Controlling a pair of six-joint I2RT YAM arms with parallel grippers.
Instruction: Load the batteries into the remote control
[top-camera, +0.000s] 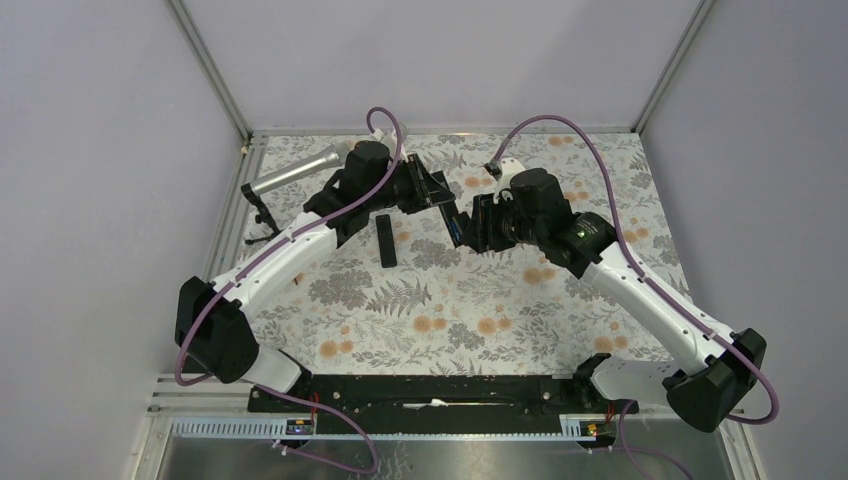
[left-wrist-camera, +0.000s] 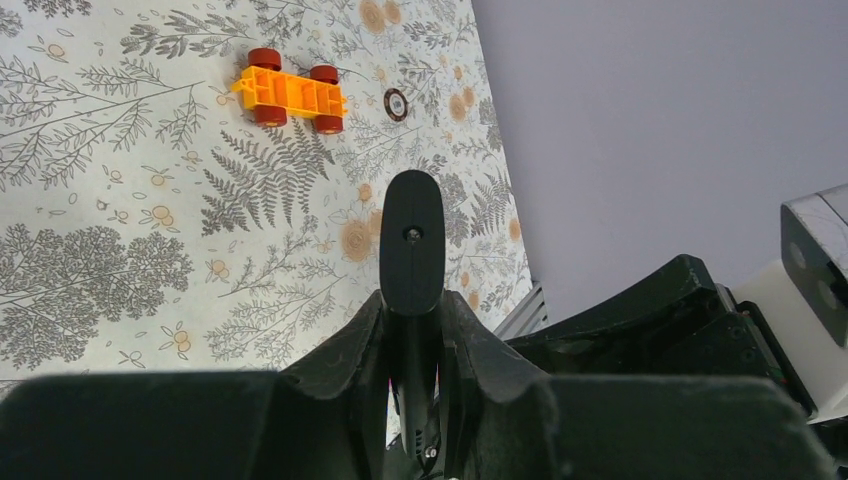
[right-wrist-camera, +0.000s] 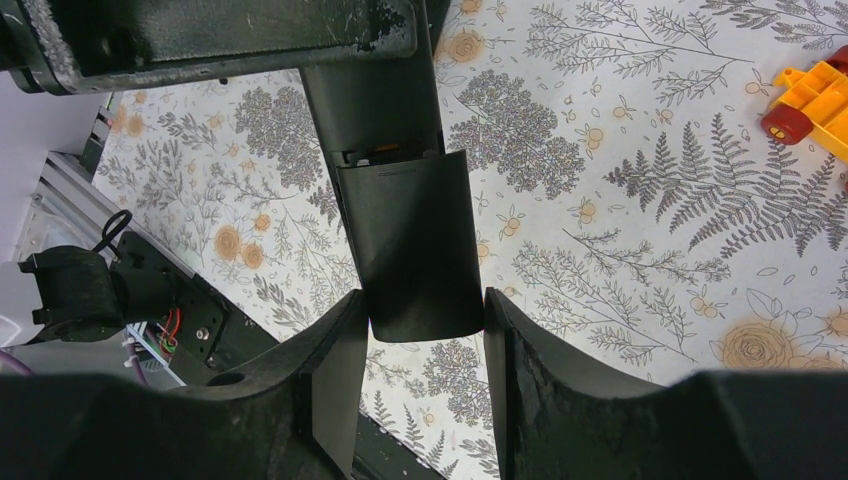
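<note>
The black remote control (top-camera: 448, 215) is held up above the table by my left gripper (top-camera: 428, 190), seen end-on in the left wrist view (left-wrist-camera: 411, 250). In the right wrist view the remote's body (right-wrist-camera: 370, 110) hangs below the left gripper's housing. A black battery cover (right-wrist-camera: 410, 245) lies against the remote's lower part, between the fingertips of my right gripper, which sit at the cover's side edges. Whether they grip it is hard to tell. The inside of the battery compartment is mostly hidden.
A yellow toy chassis with red wheels (left-wrist-camera: 290, 94) lies on the floral table (top-camera: 480, 310). A dark flat bar (top-camera: 387, 240) lies left of centre, and a silver arm-like stand (top-camera: 295, 170) is at the back left. The front of the table is clear.
</note>
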